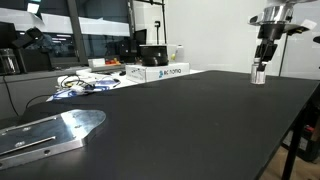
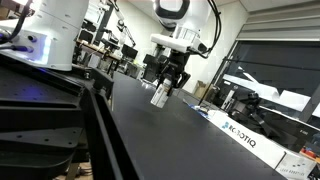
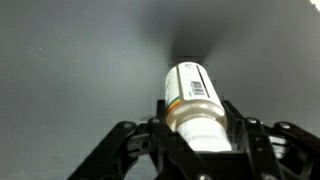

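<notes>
A white bottle (image 3: 192,86) with a printed label and a small orange mark is between the fingers of my gripper, which is shut on it. In exterior view 1 the bottle (image 1: 258,74) hangs upright below the gripper (image 1: 260,62) at the right end of the dark table (image 1: 180,115). From the second exterior view, the bottle (image 2: 160,96) is near the tabletop under the gripper (image 2: 168,80). Whether its base touches the table cannot be told.
A shiny metal plate (image 1: 50,135) lies at the table's near left. White boxes (image 1: 158,72) and cables (image 1: 85,82) are at the back. The table's middle is bare. Its right edge runs close to the bottle.
</notes>
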